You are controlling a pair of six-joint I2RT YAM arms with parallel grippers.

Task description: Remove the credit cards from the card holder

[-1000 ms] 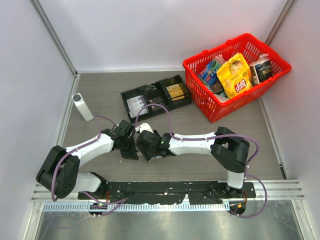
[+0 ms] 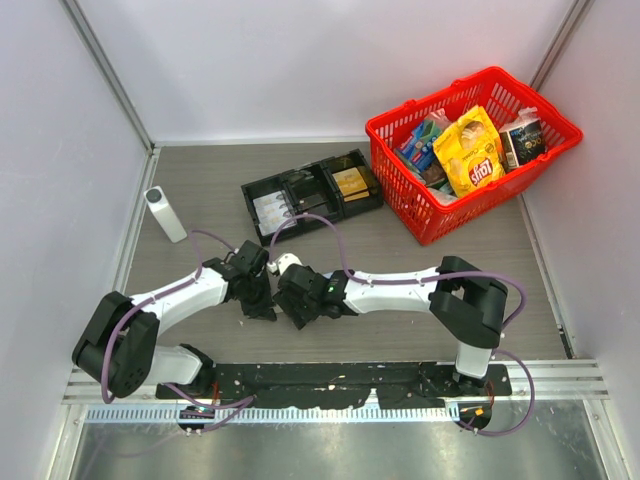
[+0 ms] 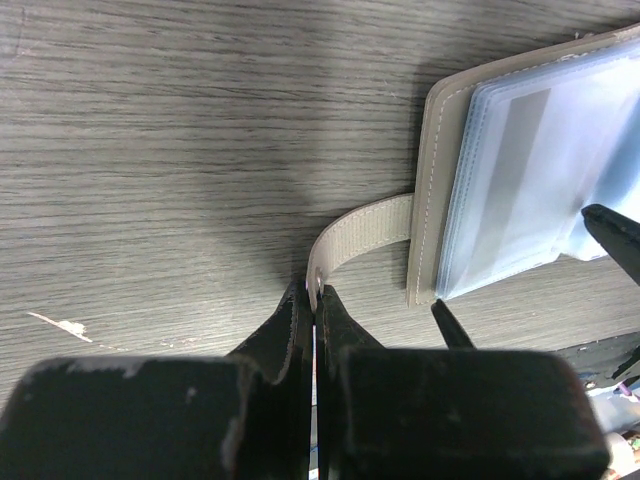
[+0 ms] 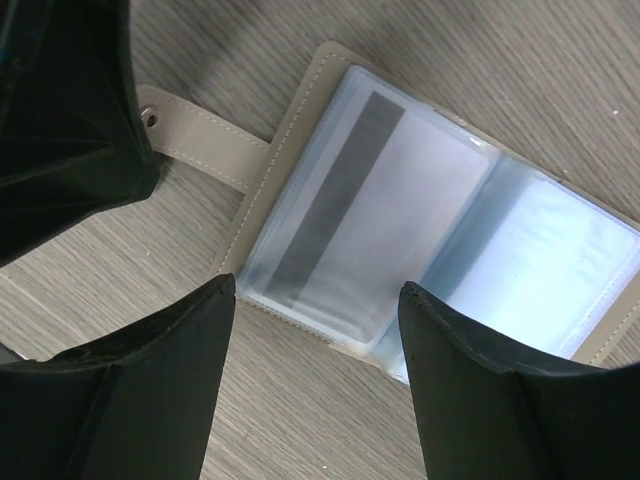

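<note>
The card holder [image 4: 390, 215] lies open on the table, beige-edged with clear plastic sleeves; a card with a grey stripe [image 4: 335, 200] shows through one sleeve. In the left wrist view its strap [image 3: 365, 232] curves into my left gripper, which is shut on the strap's end. Above the holder, my right gripper is part open, its fingers [image 4: 190, 350] apart with nothing gripped between them. From the top view the arms mostly cover the holder. Whether the fingertips touch the sleeve cannot be told.
Behind the arms stands a black compartment tray [image 2: 312, 190]. A red basket [image 2: 430, 215] with snack bags is at the back right, and a white bottle [image 2: 166, 214] at the left. Bare table lies left of the tray and in front of the arms.
The right arm has shifted slightly, its gripper moving a little toward the table's front edge and covering more of the holder. My left arm has stayed in place.
</note>
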